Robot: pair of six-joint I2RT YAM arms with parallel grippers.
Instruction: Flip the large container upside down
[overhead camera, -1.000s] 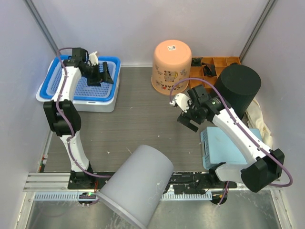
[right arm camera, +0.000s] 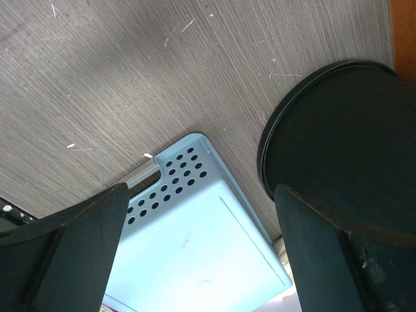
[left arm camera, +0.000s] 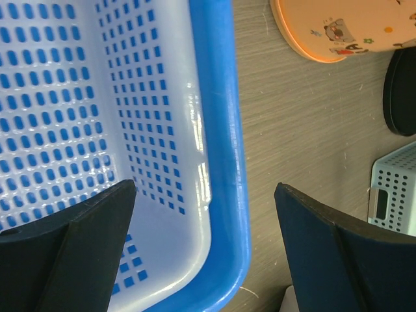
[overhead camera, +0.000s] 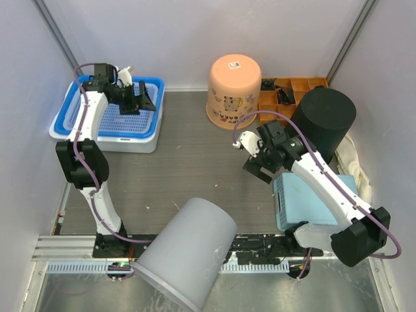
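Note:
A large white container with a blue rim and perforated walls, the basket, stands open side up at the back left. My left gripper hovers over its right part. In the left wrist view the open fingers straddle the basket's right rim from above, with no contact visible. A big grey bin lies tilted on its side at the front edge. A peach bin stands with its base up at the back. My right gripper is open over bare floor, holding nothing.
On the right a black bin stands bottom up, beside a light blue box. An orange compartment tray sits behind it. Bare floor lies clear between the arms. White cloth lies by the right wall.
The left arm shifted slightly over the basket. My right arm moved a little toward the front and down. The bins have not moved.

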